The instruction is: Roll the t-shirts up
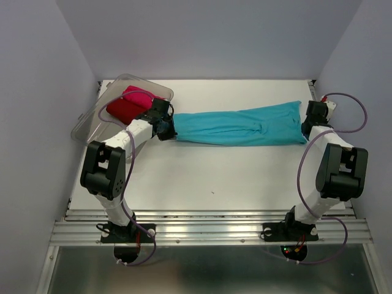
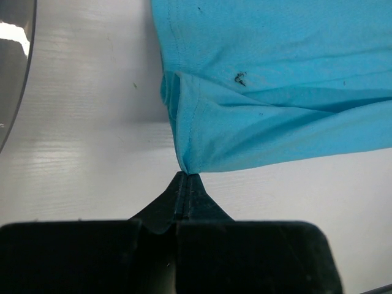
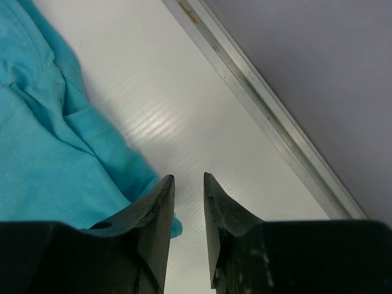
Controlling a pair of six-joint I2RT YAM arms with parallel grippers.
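A turquoise t-shirt (image 1: 236, 127) lies as a long folded strip across the table. Its left near corner (image 2: 195, 159) is pinched between the tips of my left gripper, which is shut on that fabric. At the other end, my right gripper is partly open, with bare table showing between its fingertips. The shirt's right corner (image 3: 176, 228) pokes out from behind one of its fingers (image 3: 153, 226), and no cloth shows gripped there. From above, the right gripper (image 1: 305, 136) leaves that end's near corner in view.
At the left stands a clear plastic bin (image 1: 124, 81) with a rolled red cloth (image 1: 125, 110) and a pink one (image 1: 138, 95) inside; my left arm reaches over it. The near half of the table (image 1: 214, 177) is clear. A wall and metal rail (image 3: 269, 110) run close to the right gripper.
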